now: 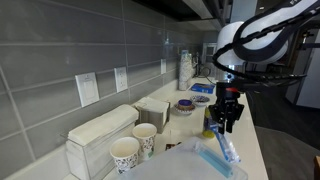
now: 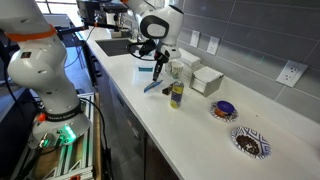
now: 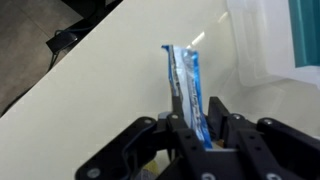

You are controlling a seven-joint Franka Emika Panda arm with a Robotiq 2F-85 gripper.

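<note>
My gripper point(image 1: 229, 124) is shut on a long, slim blue-and-white item point(image 1: 229, 149), which hangs below the fingers in exterior view 1. The same blue item point(image 2: 153, 87) shows under the gripper point(image 2: 156, 76) in exterior view 2, above the white counter. In the wrist view the blue-and-white item point(image 3: 186, 82) sticks out from between the dark fingers; its held end is hidden. A translucent container point(image 1: 180, 166) with a blue strip point(image 1: 216, 163) stands in the foreground, beside the held item.
A yellow-and-blue can point(image 2: 177, 95) stands close to the arm. Paper cups point(image 1: 125, 152) and a white box point(image 1: 98, 140) line the wall. Bowls point(image 2: 222, 109) and a patterned plate point(image 2: 250, 142) sit farther along. The counter's front stretch is clear.
</note>
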